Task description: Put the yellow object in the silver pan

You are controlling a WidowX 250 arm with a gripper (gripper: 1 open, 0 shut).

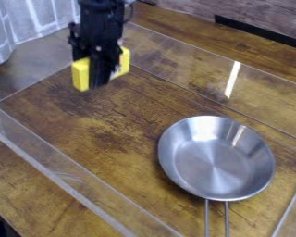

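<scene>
The yellow object (81,74) is up off the wooden table at the upper left, with my gripper (99,67) shut on it. The dark fingers cover its middle, so yellow shows on both sides of them. At the lower right the silver pan (215,159) rests on the table, its bowl empty and its handle pointing toward the front edge. A wide stretch of table separates the held object from the pan.
Bare wooden table (126,139) lies between the gripper and the pan. A white strip (232,80) runs across the back right. Clear plastic-like sheeting (27,139) borders the left side.
</scene>
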